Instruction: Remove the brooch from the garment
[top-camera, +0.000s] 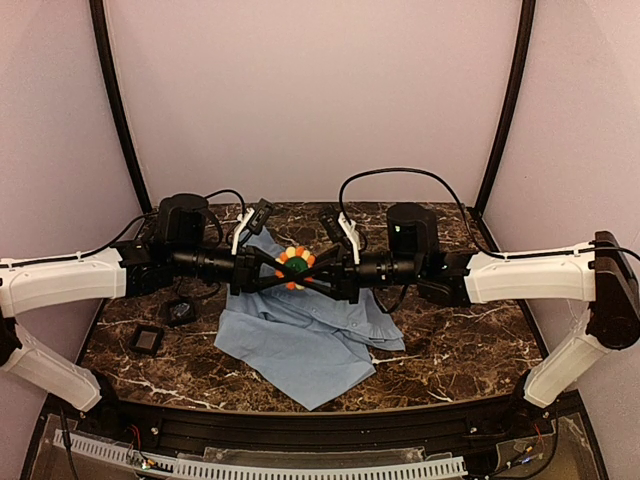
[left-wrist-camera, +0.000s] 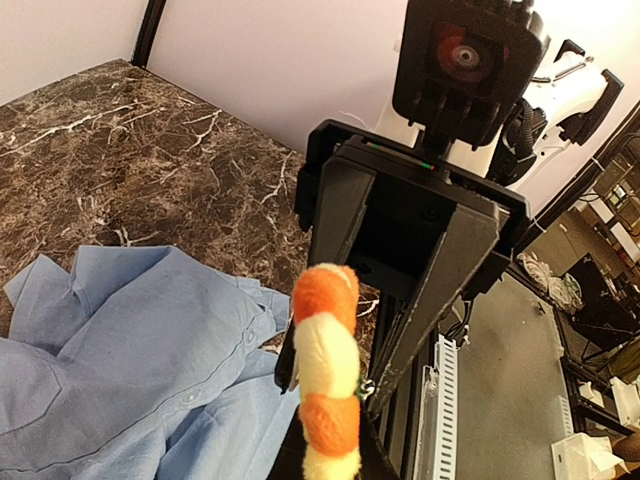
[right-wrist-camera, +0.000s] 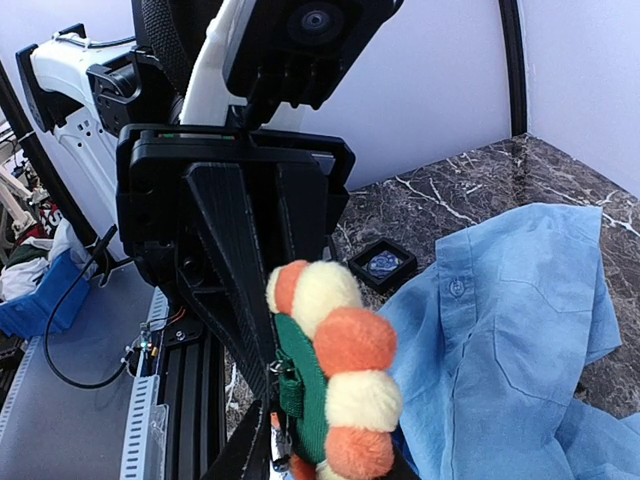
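Note:
An orange and cream plush flower brooch with a green centre (top-camera: 296, 265) is held up over the light blue shirt (top-camera: 290, 350) in the top view. My left gripper (top-camera: 282, 277) is shut on it, coming from the left. My right gripper (top-camera: 318, 278) reaches in from the right, fingers part open around the brooch. The right wrist view shows the brooch's back (right-wrist-camera: 300, 370) with a metal clasp at the fingertips; whether the right fingers touch it is unclear. In the left wrist view the brooch (left-wrist-camera: 325, 370) appears edge-on, clear of the shirt.
Two small black square holders (top-camera: 146, 340) (top-camera: 180, 312) lie left of the shirt on the dark marble table (top-camera: 470, 350). The table is bare to the right. Walls stand at the back and sides.

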